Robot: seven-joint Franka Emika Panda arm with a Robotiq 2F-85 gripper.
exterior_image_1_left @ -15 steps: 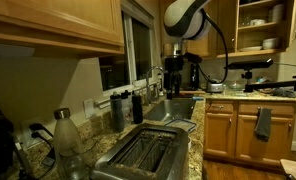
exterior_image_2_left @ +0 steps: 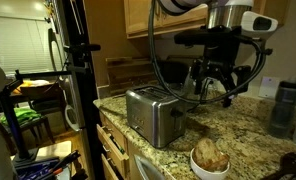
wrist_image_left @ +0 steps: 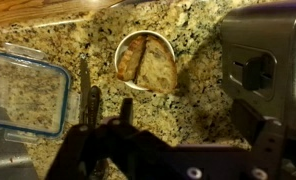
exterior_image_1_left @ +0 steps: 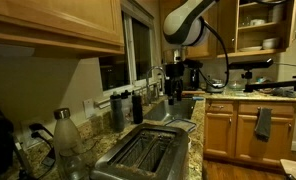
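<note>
From above, the wrist view shows a white bowl (wrist_image_left: 119, 62) with pieces of bread (wrist_image_left: 156, 66) in it. A steel toaster (wrist_image_left: 273, 50) stands to the bowl's right, its dark lever facing the bowl. My gripper is open over the counter, its dark fingers wide apart and only bare granite between them. In exterior view 2 the same bowl (exterior_image_2_left: 210, 171) sits in front, near the toaster (exterior_image_2_left: 156, 115), and the gripper (exterior_image_2_left: 198, 78) hangs well above both. Exterior view 1 has the gripper (exterior_image_1_left: 174, 84) over the far counter; the toaster stands in the foreground, but the bowl cannot be made out there.
A clear container with a blue rim (wrist_image_left: 26, 95) and dark-handled utensils (wrist_image_left: 85, 85) lie left of the bowl. Dark bottles (exterior_image_2_left: 285, 108) stand by the wall. A steel toaster (exterior_image_1_left: 143, 150) and clear glass bottle (exterior_image_1_left: 67, 135) fill the near counter.
The arm has come down a little and shifted slightly left in exterior view 1. The objects on the counter look unmoved.
</note>
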